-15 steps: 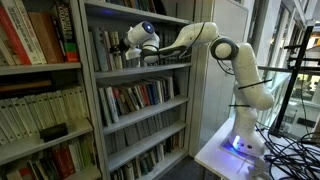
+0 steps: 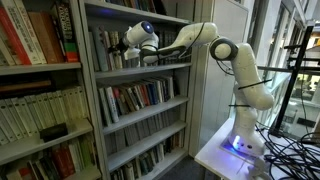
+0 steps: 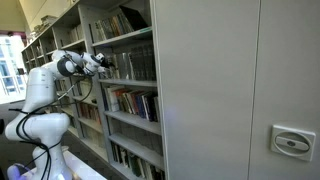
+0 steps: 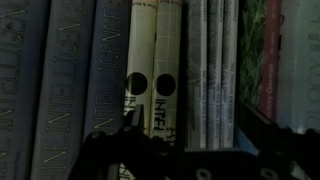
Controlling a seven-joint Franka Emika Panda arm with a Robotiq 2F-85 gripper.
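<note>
My gripper is open in front of a row of upright books, its dark fingers spread along the bottom of the wrist view. Between and behind the fingers stand two cream volumes point(image 4: 154, 75) with black dots on their spines, then several thin pale-grey volumes point(image 4: 213, 75). Nothing shows held. In exterior view 1 the gripper point(image 2: 124, 50) is at an upper shelf of the tall bookcase, close to the books; its fingertips are too small to make out there. In exterior view 2 the gripper point(image 3: 104, 66) is likewise at that shelf.
Dark blue-grey volumes point(image 4: 65, 85) fill the wrist view's left side; a red spine point(image 4: 271, 55) stands at its right. Lower shelves hold more books point(image 2: 140, 97). The arm's base stands on a white table point(image 2: 222, 155), with loose black cables point(image 2: 290, 155) beside it.
</note>
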